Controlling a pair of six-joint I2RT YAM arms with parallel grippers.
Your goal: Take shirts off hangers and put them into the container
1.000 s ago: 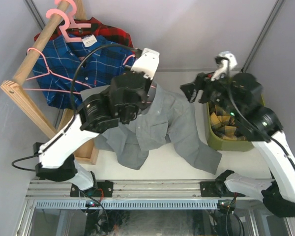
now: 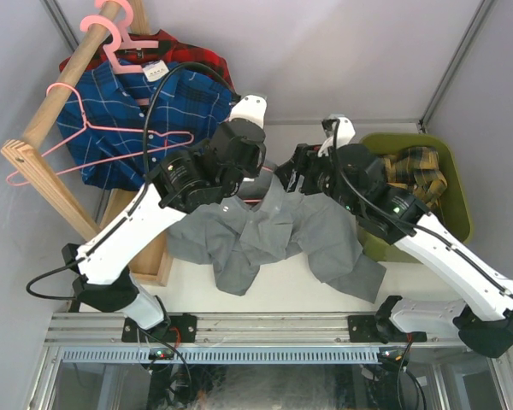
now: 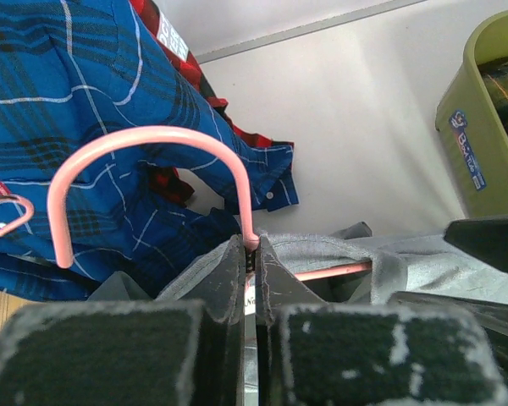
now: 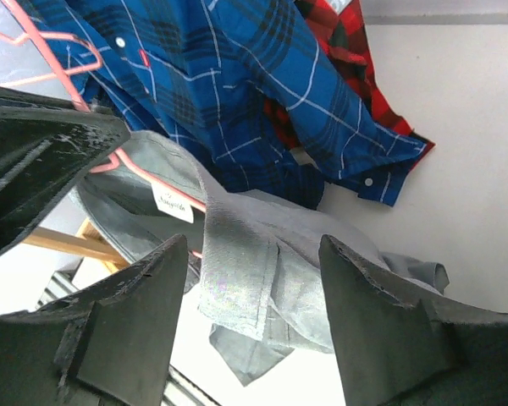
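Note:
The grey shirt [image 2: 231, 235] hangs spread over the white floor, with a pink hanger [image 3: 239, 182] inside its collar. My left gripper is shut on the hanger just below its hook, which arches up in the left wrist view. A pink bar of the hanger shows through the collar opening, beside a white label [image 4: 171, 201]. My right gripper stands part open at the shirt's collar side, and a fold of grey cloth [image 4: 237, 271] lies between its fingertips. In the top view the arms partly hide the collar.
A wooden rack [image 2: 56, 107] at left carries a blue plaid shirt [image 2: 120, 107], a red plaid one [image 2: 184, 53] and an empty pink hanger [image 2: 87, 126]. A green bin [image 2: 458, 184] with plaid cloth stands at right. White floor between is partly covered by the grey shirt.
My right gripper has come in leftward from near the bin to the shirt's collar. The left gripper has moved down with the hanger, and the collar area looks more bunched.

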